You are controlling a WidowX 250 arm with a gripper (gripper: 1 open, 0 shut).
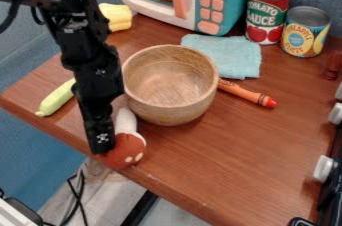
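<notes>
The black gripper (104,135) points down at the front-left edge of the wooden table, just left of a wooden bowl (171,85). Its tip is low beside a toy mushroom (126,150) with a white stem and a red spotted cap, overlapping part of it. Whether the fingers are open or closed on it is hard to make out.
The yellow-green handle of a spoon (56,97) lies left of the arm. Behind stand a toy microwave (181,0), a blue cloth (225,55), two cans (267,15) and an orange crayon (247,94). The table's right-centre (241,150) is clear.
</notes>
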